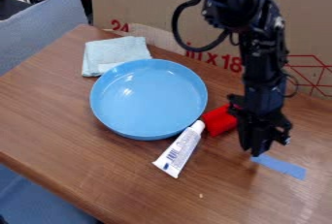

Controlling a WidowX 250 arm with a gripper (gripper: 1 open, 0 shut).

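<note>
A red object [218, 118] lies between the blue plate [147, 94] and my gripper [257, 136], at the right of the plate. The black gripper is low over the table at the red object's right side; whether anything is between its fingers is unclear. A white tube [180, 151] with a white cap lies diagonally in front of the plate. A flat blue strip [279, 167] lies on the wood just in front of the gripper.
A folded pale cloth [115, 53] sits behind the plate. A large cardboard box [155, 16] stands along the back. The wooden table [72, 141] is clear at the left and front, with its edge at the lower left.
</note>
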